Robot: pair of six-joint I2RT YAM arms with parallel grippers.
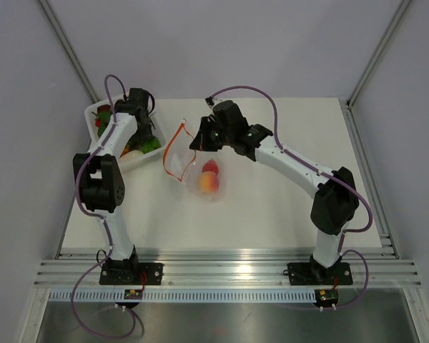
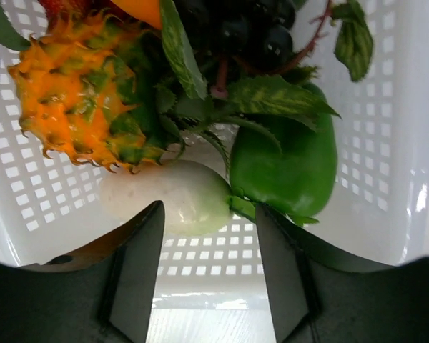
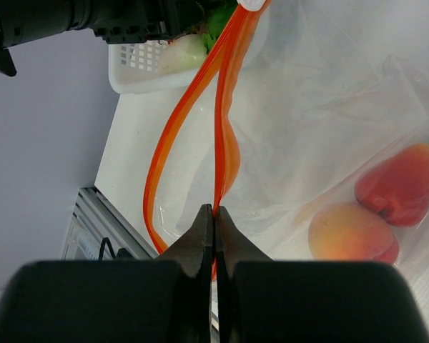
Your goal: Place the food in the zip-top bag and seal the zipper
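The clear zip top bag [image 1: 193, 183] has an orange zip edge [image 3: 164, 143], its mouth spread apart. My right gripper is shut on that edge. Inside the bag lie a peach [image 3: 349, 232] and a red fruit [image 3: 400, 187]. In the left wrist view, my left gripper hangs open over the white basket [image 2: 214, 297], with nothing held between its fingers. Below it are a white, egg-shaped food [image 2: 182, 194] and a green pepper [image 2: 284, 161]. A spiky orange fruit [image 2: 71, 89] and dark grapes [image 2: 232, 32] lie farther in.
Leaves [image 2: 279, 96] overlap the pepper and the grapes. High basket walls surround the food. Between basket and bag is a narrow strip of table [image 1: 139, 204]; the table's right side is clear.
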